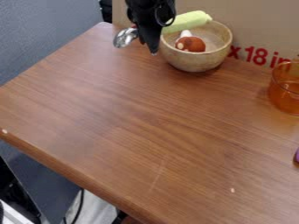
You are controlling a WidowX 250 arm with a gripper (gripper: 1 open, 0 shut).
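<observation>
The black gripper (149,39) hangs at the top of the view, just left of a wooden bowl (193,59). A shiny metal object (125,37) shows at its left side; whether it is held cannot be told. The bowl holds a brown-red round item (191,44), and the gripper holds a pale green long item (190,19) over the bowl's back rim.
A cardboard panel (263,26) with red print stands behind. An orange translucent cup (284,92) is at the right, with a purple item (296,156) at the edge below it. The wooden table (128,140) is clear in the middle and front.
</observation>
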